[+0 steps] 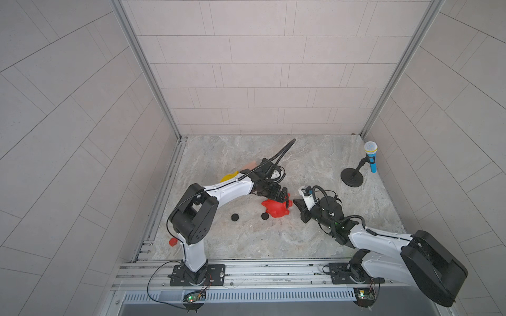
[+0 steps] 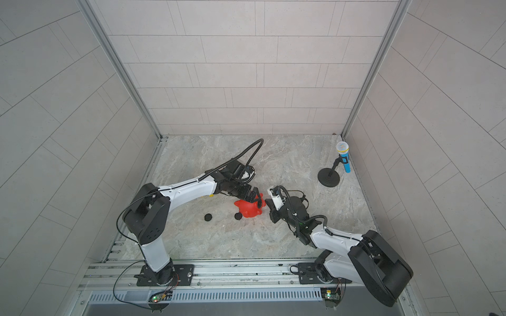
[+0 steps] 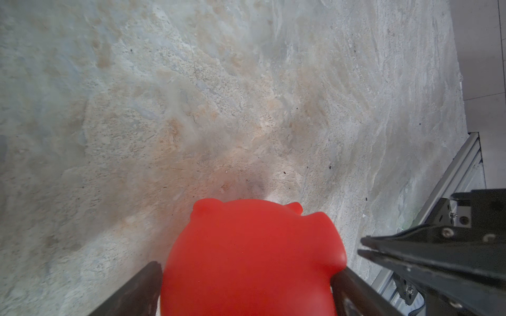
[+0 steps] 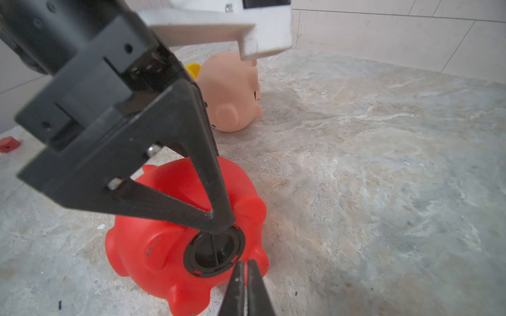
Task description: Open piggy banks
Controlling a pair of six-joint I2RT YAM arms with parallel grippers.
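A red piggy bank rests on the stone table, its black round plug facing my right gripper in the right wrist view. My left gripper is over the bank, open, a fingertip reaching down just above the plug. My right gripper sits apart to the right of the bank; its fingertips show below the plug, close together with a narrow gap. A pink piggy bank and a yellow one stand behind the left arm, partly hidden.
Two black discs and a small red piece lie on the table. A black stand with a blue tube is at the back right. The back centre-right is clear.
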